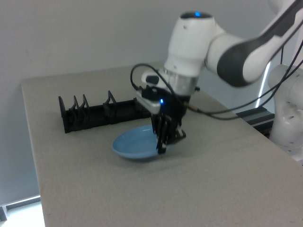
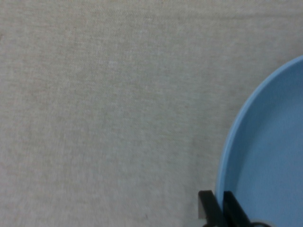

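Observation:
A light blue plate [image 1: 132, 142] is at the middle of the table, under the arm's end. My gripper [image 1: 162, 146] is shut on the plate's near right rim. In the wrist view, the plate [image 2: 270, 151] fills the right side, its rim running between the two black fingertips of the gripper at the bottom edge. The plate looks slightly raised off the table.
A black slotted rack [image 1: 92, 118] stands behind the plate, partly hidden by the arm at its right end. The grey table [image 1: 118, 194] is clear in front and at left. A wall rises at the back.

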